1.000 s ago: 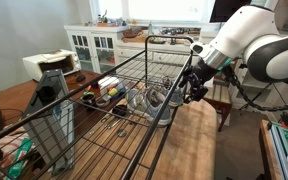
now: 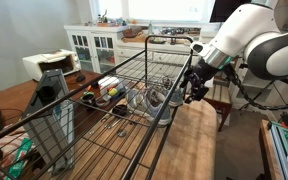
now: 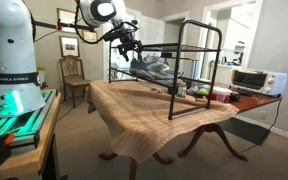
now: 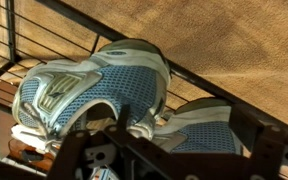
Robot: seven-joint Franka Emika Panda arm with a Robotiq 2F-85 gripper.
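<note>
A pair of grey-blue sneakers rests on a black wire rack (image 2: 147, 60). In the wrist view one sneaker (image 4: 134, 82) lies at left centre, and the other sneaker (image 4: 206, 128) sits lower right, partly covered by my fingers. My gripper is open above them, one finger on each side of the lower frame; no object shows held between them. From the side, the gripper (image 3: 126, 46) hangs over the rack's end near the sneakers (image 3: 152, 68). Exterior view 1 has the gripper (image 2: 191, 92) just right of the sneakers (image 2: 156, 103).
The rack's rail (image 4: 189, 77) runs diagonally past the sneakers. Small items (image 2: 106, 98) and a grey metal box (image 2: 52, 95) stand farther along the table. A brown cloth (image 3: 134, 118) covers the table, bare at the far end. A toaster oven (image 3: 254, 82) stands behind.
</note>
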